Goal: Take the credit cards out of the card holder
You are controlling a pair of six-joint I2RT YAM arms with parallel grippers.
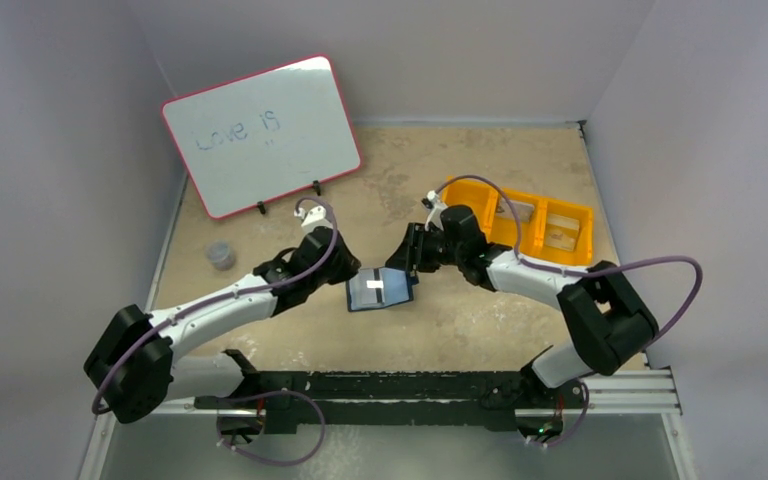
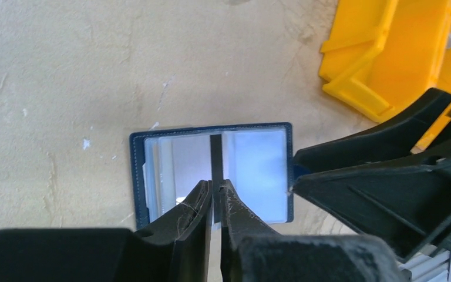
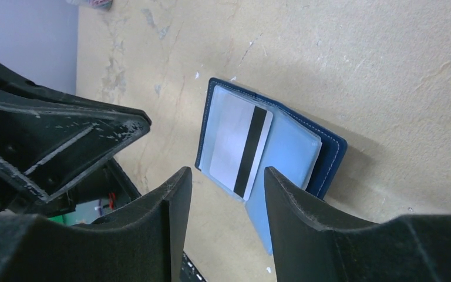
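Note:
The open card holder lies on the table between both arms, dark blue with light-blue sleeves. A white card with a black stripe rests in it. My left gripper is above and left of the holder, its fingertips close together over the holder in its own view; whether anything is between them cannot be told. My right gripper stands open above the holder's right side, nothing visibly held.
A yellow three-part bin sits behind the right arm. A whiteboard stands at the back left, a small clear cup at the left. The back middle is clear.

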